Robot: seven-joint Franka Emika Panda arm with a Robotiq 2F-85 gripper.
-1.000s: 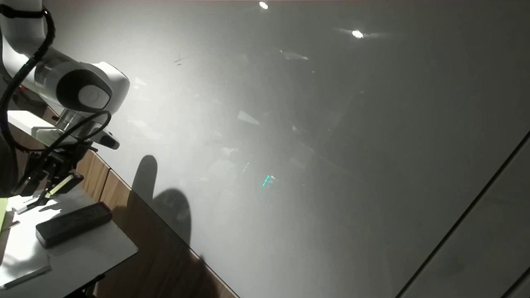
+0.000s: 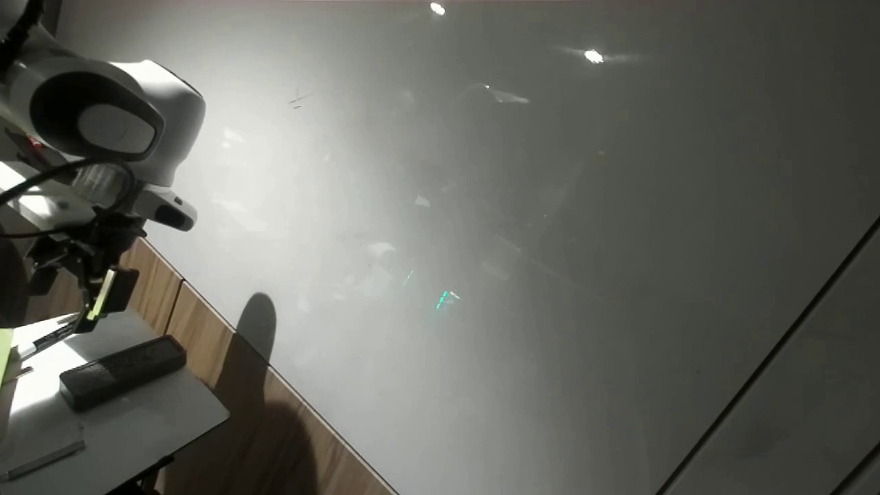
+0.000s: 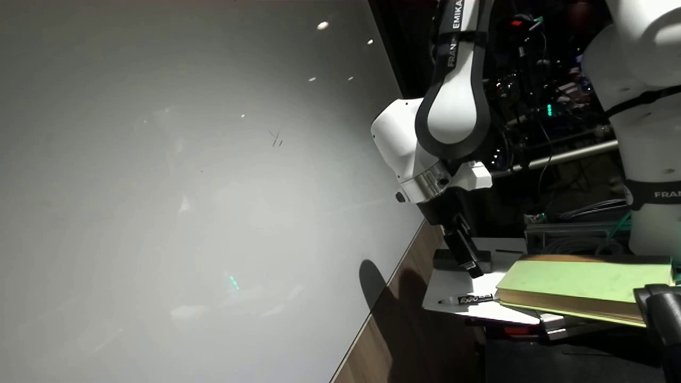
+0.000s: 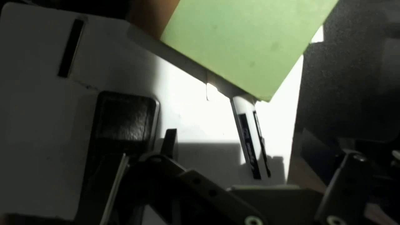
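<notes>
A black-and-white marker point(image 3: 469, 299) lies on the white tray point(image 3: 440, 290), its body reaching up to the green pad. In the wrist view the marker point(image 4: 249, 138) lies lengthwise, with its far end at the pad's corner. My gripper point(image 3: 473, 268) is above the tray, tilted downward, open and holding nothing. The wrist view shows the marker beyond the dark finger parts, clear of them. A dark eraser point(image 4: 123, 120) lies to the marker's left there; in exterior view 1 the eraser point(image 2: 124, 371) is in front of the gripper.
A thick green pad point(image 3: 568, 277) overhangs part of the tray. The large whiteboard point(image 2: 495, 247) is mostly bare, with small dark strokes point(image 2: 298, 100) on its upper left. A thin dark bar point(image 4: 71, 48) lies at the tray's far left.
The arm has shifted up and to the left in exterior view 1, and its shadow has moved. The marker and eraser look unmoved.
</notes>
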